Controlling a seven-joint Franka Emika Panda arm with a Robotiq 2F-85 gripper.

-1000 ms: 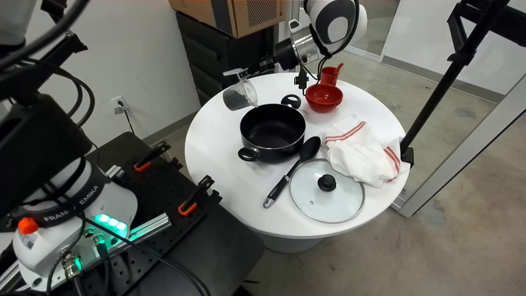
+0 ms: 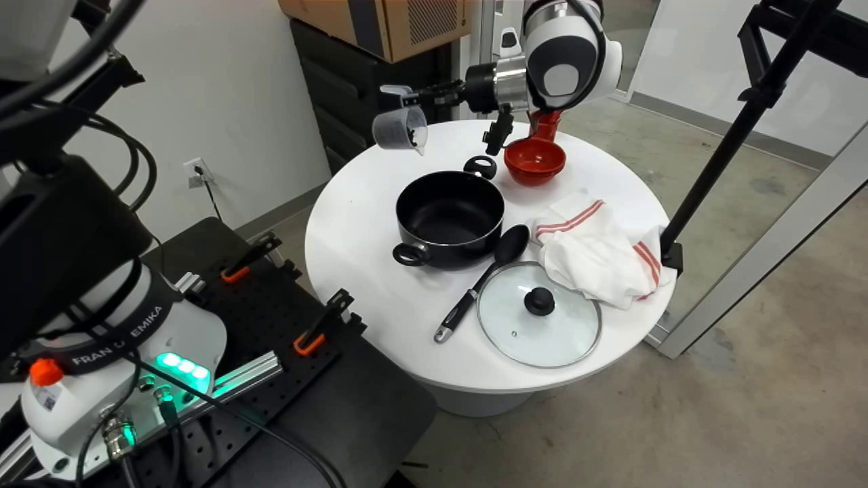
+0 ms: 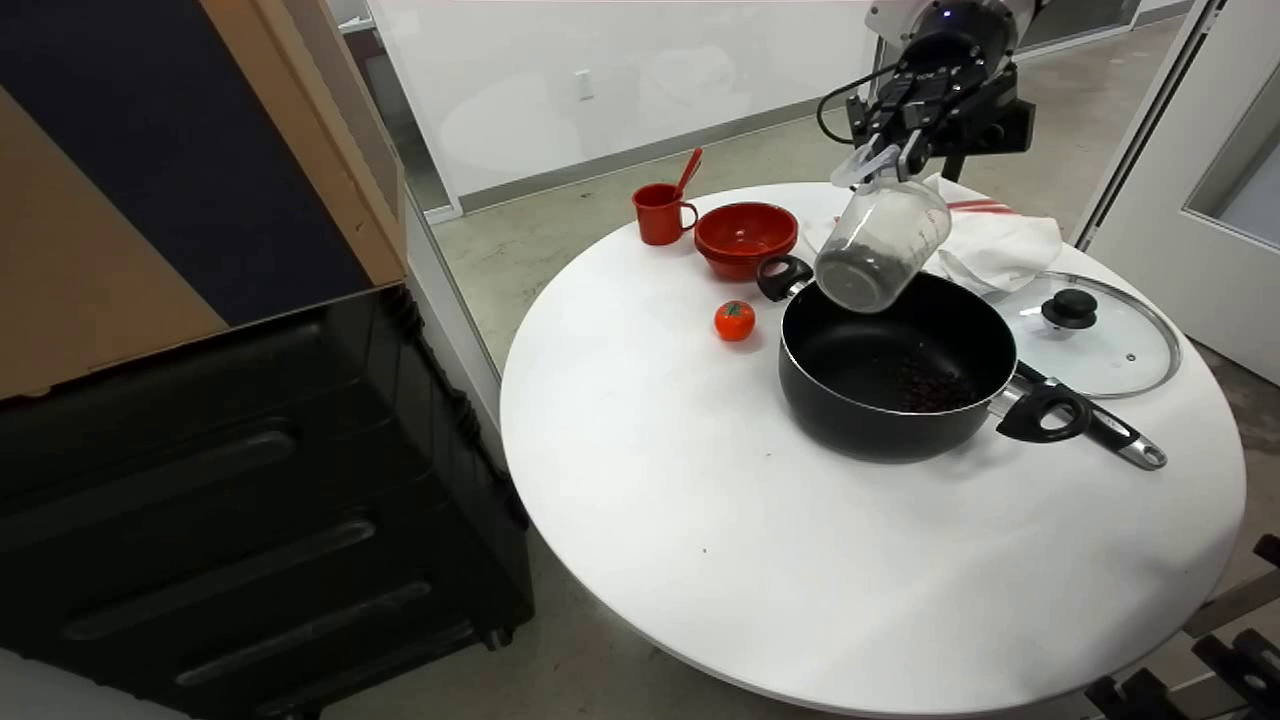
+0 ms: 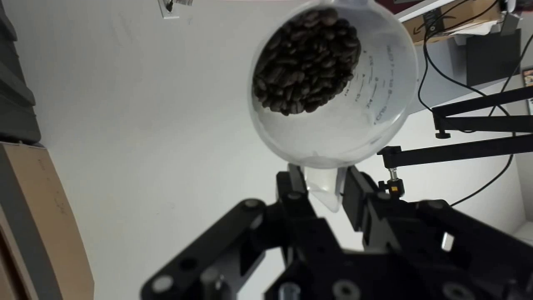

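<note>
A clear plastic measuring cup [image 2: 397,129] is tipped on its side above the table, its mouth toward the black pot [image 2: 449,213]. My gripper is shut on the cup's handle [image 4: 323,179]. Dark coffee beans [image 4: 307,62] lie gathered along one side inside the cup. In exterior view 2 a small patch of dark beans [image 3: 933,390] rests on the pot's floor. That view shows the cup [image 3: 884,244] overlapping the pot's rim; exterior view 1 puts it higher, beyond the pot's left back side.
Red bowls [image 3: 745,234], a red mug [image 3: 659,216] and a tomato [image 3: 734,320] stand near the pot. A black spoon [image 2: 481,280], glass lid [image 2: 529,333] and striped white towel [image 2: 598,252] crowd its other side. White tabletop [image 3: 672,504] lies bare in front.
My arm and the cup have risen and shifted slightly right in exterior view 1. The cup has rolled further over, its mouth now facing more sideways. The pot has stayed put.
</note>
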